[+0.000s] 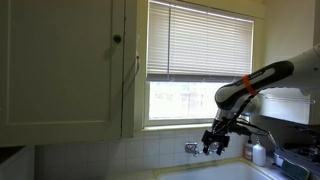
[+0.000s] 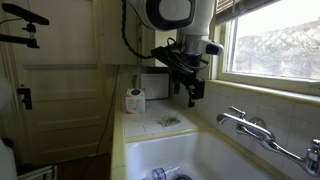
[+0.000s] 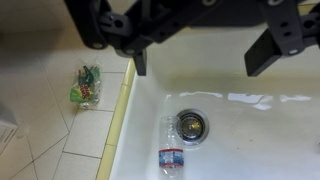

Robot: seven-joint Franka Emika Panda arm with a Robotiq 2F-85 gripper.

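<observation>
My gripper is open above the white sink, its two fingers wide apart with nothing between them. A clear plastic bottle (image 3: pixel 171 150) with a red and blue label lies in the basin beside the round drain (image 3: pixel 191 127). In the second exterior view the same bottle (image 2: pixel 166 172) shows at the bottom, well below the raised gripper. On the tiled counter left of the sink is a clear bag (image 3: pixel 86 87) with colourful contents.
A wall faucet (image 2: pixel 250 128) reaches over the sink (image 2: pixel 190 150) near the window. A white container (image 2: pixel 135 101) stands at the counter's far end. Bottles (image 1: pixel 259 154) and a dark rack (image 1: pixel 296 162) are on the right in the first exterior view.
</observation>
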